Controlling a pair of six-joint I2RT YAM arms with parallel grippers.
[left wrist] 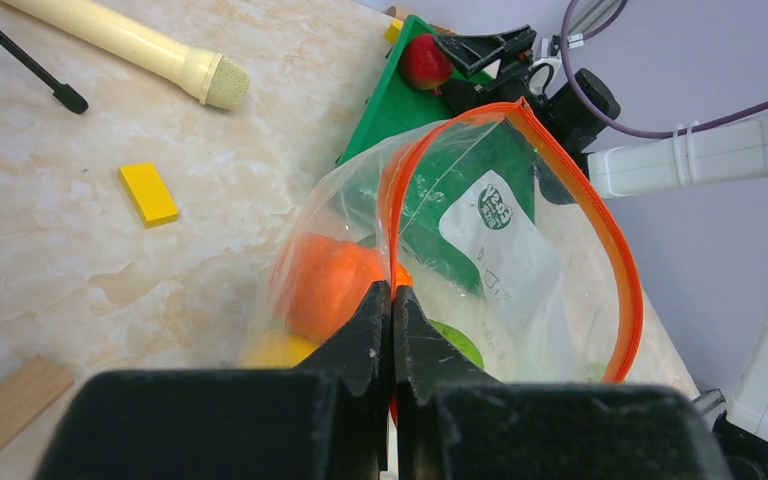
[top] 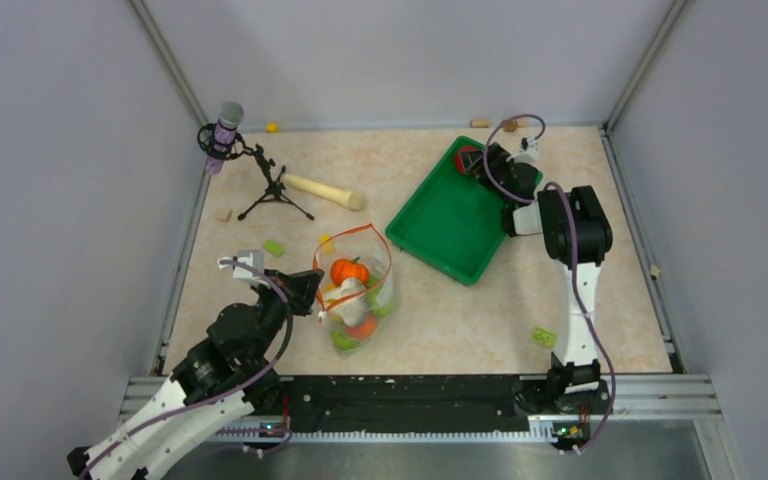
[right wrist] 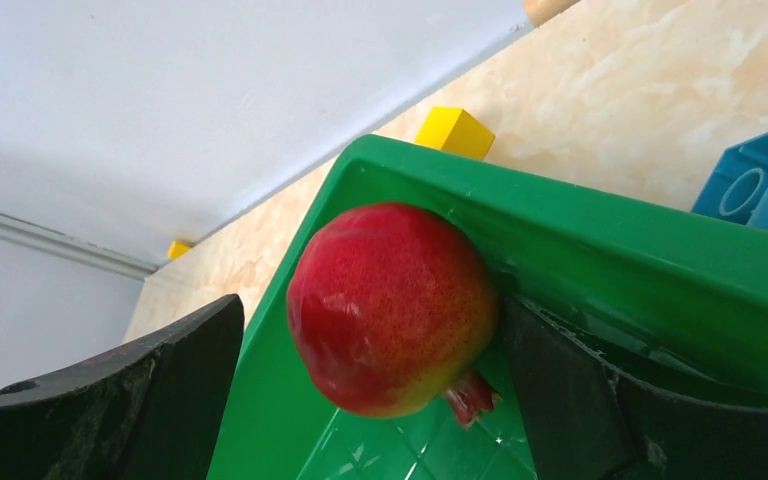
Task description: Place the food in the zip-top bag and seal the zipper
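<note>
A clear zip bag with an orange zipper (left wrist: 615, 250) stands with its mouth wide apart at the middle left of the table. Inside it are an orange pumpkin (top: 348, 271), a white garlic (top: 350, 303) and other produce. My left gripper is shut on the bag's rim. The red pomegranate (right wrist: 390, 310) lies in the far corner of the green tray (top: 450, 225), its stem end toward the tray's middle. My right gripper is open, one finger on each side of the pomegranate; the right finger (right wrist: 550, 370) appears close to or touching it.
The tray walls rise close around the right gripper. A cream microphone (top: 322, 191) and a black tripod (top: 275, 190) stand at the back left. Small blocks, such as a yellow block (left wrist: 148, 194), lie about. The front right table is mostly clear.
</note>
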